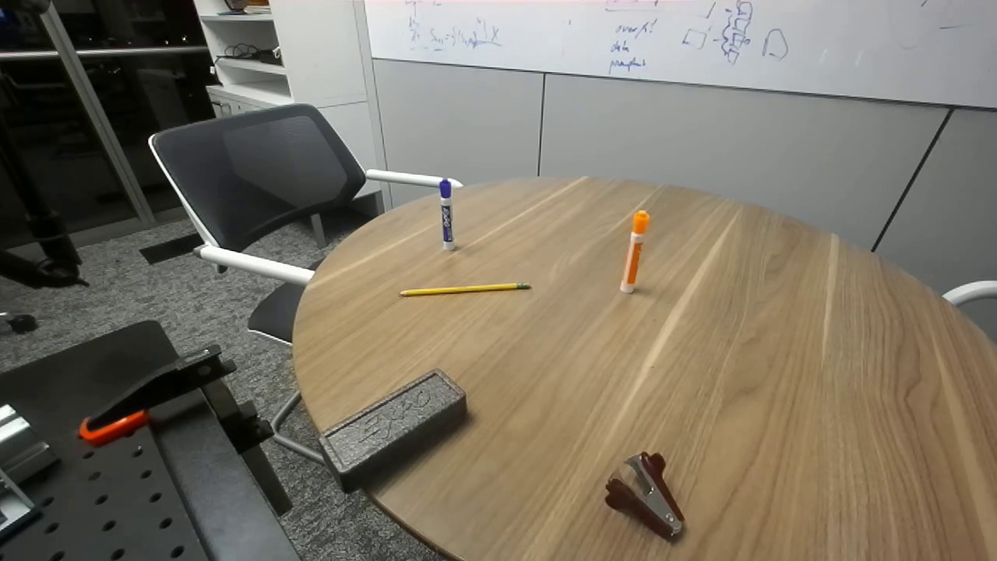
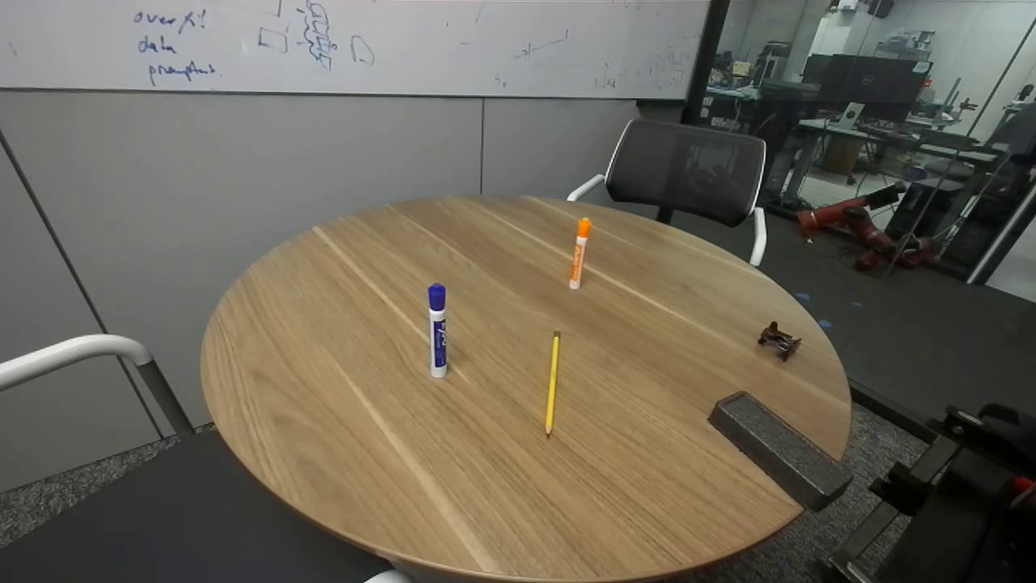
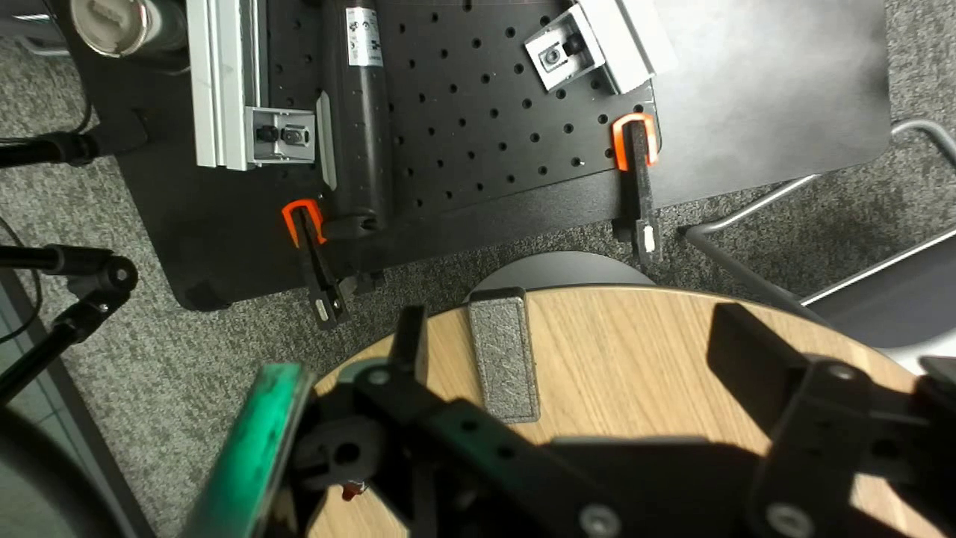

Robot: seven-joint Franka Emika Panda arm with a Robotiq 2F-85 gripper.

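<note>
In the wrist view my gripper is open, its two dark fingers wide apart and seen over the table's edge. A dark grey eraser (image 3: 504, 359) shows between them in that view, lying below on the table and untouched. In exterior view 1 the eraser (image 1: 397, 422) overhangs the edge slightly. A blue-capped marker (image 1: 448, 216) and an orange marker (image 1: 633, 252) stand upright. Near the blue one lies a yellow pencil (image 1: 465, 290). The brown staple remover (image 1: 646, 495) sits at the near side; in the wrist view the gripper mostly hides it. Neither exterior view shows the gripper.
The round wooden table (image 2: 340, 282) has wide bare areas around its middle. A black chair (image 1: 262, 178) stands by its edge. Beside the table, a black perforated stand (image 3: 484, 116) carries orange-tipped clamps (image 3: 634, 143) that stick out toward it.
</note>
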